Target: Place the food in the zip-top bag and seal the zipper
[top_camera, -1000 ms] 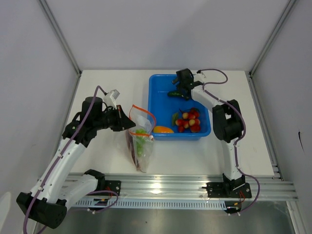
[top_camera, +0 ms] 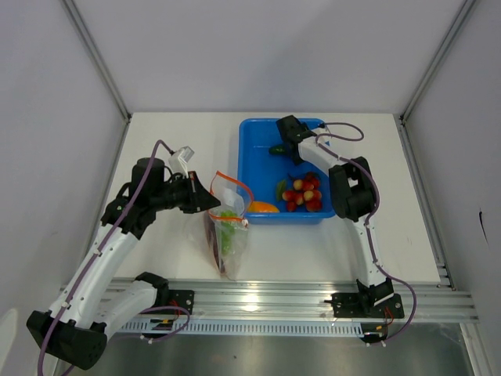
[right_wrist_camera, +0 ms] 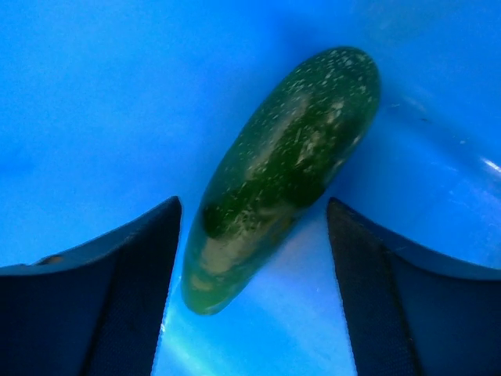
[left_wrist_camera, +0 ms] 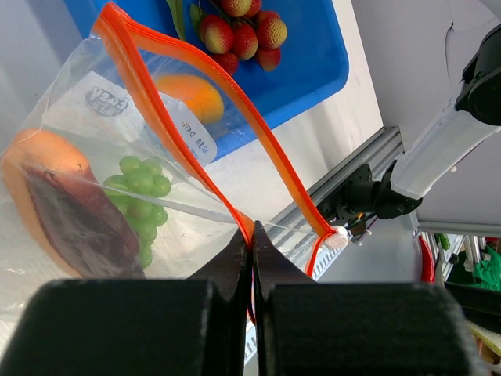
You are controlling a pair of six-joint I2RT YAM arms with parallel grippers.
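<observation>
The zip top bag [top_camera: 227, 243] stands at the table's left of centre, holding green grapes [left_wrist_camera: 141, 192] and an orange-and-dark item [left_wrist_camera: 63, 196]. My left gripper is shut on the bag's orange-edged rim. A dark green cucumber [right_wrist_camera: 278, 176] lies in the blue tray [top_camera: 262, 164], directly between the fingertips of my right gripper, which is part open around it. Also in the tray are lychees [top_camera: 305, 192] and an orange fruit [left_wrist_camera: 188, 94].
The white table [top_camera: 383, 235] is clear at the right and front right. Leaves [top_camera: 281, 188] lie beside the lychees.
My right arm has shifted slightly left and down over the tray, covering more of the cucumber in the top view. The left arm is nearly still.
</observation>
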